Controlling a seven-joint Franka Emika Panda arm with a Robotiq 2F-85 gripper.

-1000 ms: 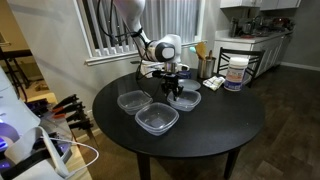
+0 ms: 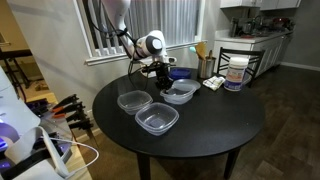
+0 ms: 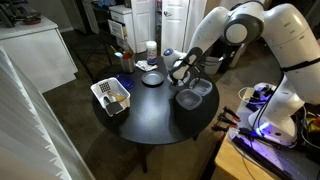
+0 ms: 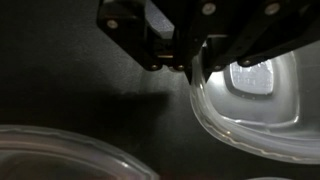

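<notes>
In the wrist view my gripper is shut at the near rim of a clear plastic container [image 4: 252, 110], whose body spreads out to the right. A second clear container [image 4: 60, 150] lies lower left, apart from the fingers. From exterior view 1, the container at my gripper [image 2: 180, 94] is the one farthest back on the dark table. Two more clear containers, one at the left [image 2: 134, 102] and one nearer the front [image 2: 157, 119], sit open and empty-looking. The exact contact at the fingertips is dark and hard to make out.
A blue bowl [image 2: 180, 73], a utensil holder [image 2: 207, 68] and a white tub [image 2: 236, 73] stand along the back of the round table. In exterior view 2 a white basket [image 3: 110, 96] sits at the left edge. The table's right front is clear.
The arm has drawn back and left. The rear container has shifted with it and sits higher in exterior view 1, the arm uncovering the blue bowl behind. The other two containers have not moved.
</notes>
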